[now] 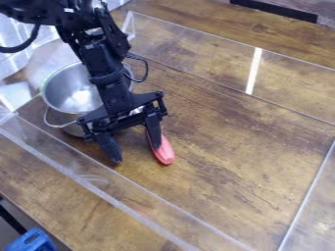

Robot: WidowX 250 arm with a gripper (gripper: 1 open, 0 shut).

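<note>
My black gripper [132, 143] hangs low over the wooden table, in front of a steel pot [69, 90] at the left and partly hiding it. A red elongated object [164, 152] lies beside the gripper's right finger, angled toward the front; its far end is hidden by the gripper. The two fingers are spread apart, and I cannot make out anything held between them.
Clear plastic barriers [141, 216] edge the wooden surface [242, 147]. A blue object [33, 242] sits at the bottom left corner. The middle and right of the table are clear.
</note>
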